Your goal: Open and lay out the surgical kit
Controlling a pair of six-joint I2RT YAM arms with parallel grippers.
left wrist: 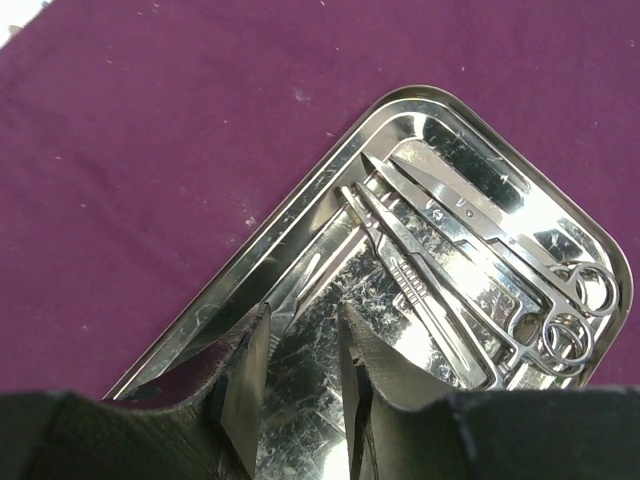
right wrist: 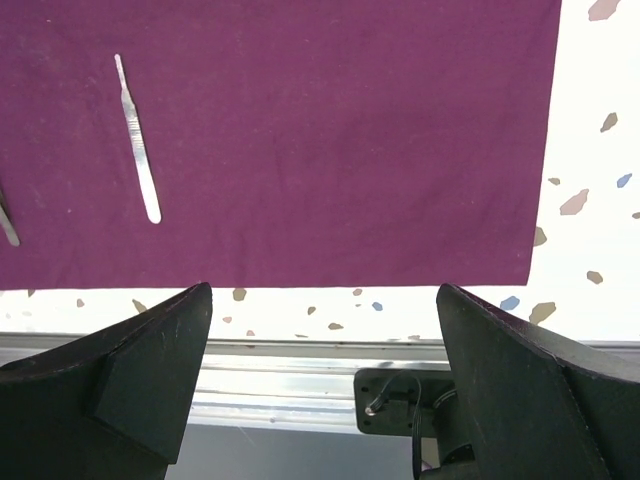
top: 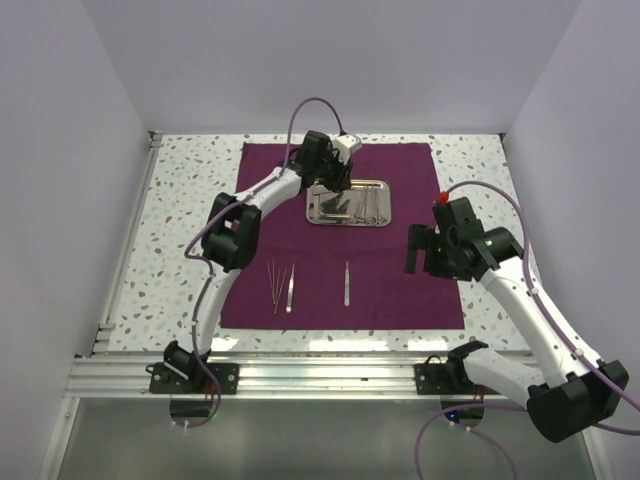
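The steel tray (left wrist: 238,273) lies at the back middle of the purple cloth, holding scissors (left wrist: 481,226), more ringed instruments and a tweezer-like tool (left wrist: 427,303). My left gripper hovers open over the tray. On the front of the cloth lie several thin instruments (top: 280,285) at left and a scalpel handle (right wrist: 140,155) near the middle. My right gripper stands open above the cloth's right side, empty.
The purple cloth (right wrist: 350,150) is bare at front right. A speckled table surface (top: 160,240) surrounds it, with metal rails along the front edge.
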